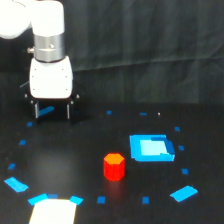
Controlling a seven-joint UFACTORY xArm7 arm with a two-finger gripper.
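Note:
A red six-sided block (114, 169) stands upright on the dark table, in the middle. Behind it and to the right lies a blue square (136, 152) with a white patch (154, 147) inside it. At the far left my gripper (54, 114) hangs under the white arm (51, 76), well away from both. Its dark fingers look spread apart, with nothing seen between them, though they are hard to make out against the black background.
Blue tape strips (183, 193) and small blue marks are scattered over the table. A pale square (52, 212) lies at the front left edge. Dark cloth (145, 50) hangs behind. The middle of the table is taken up by the red block.

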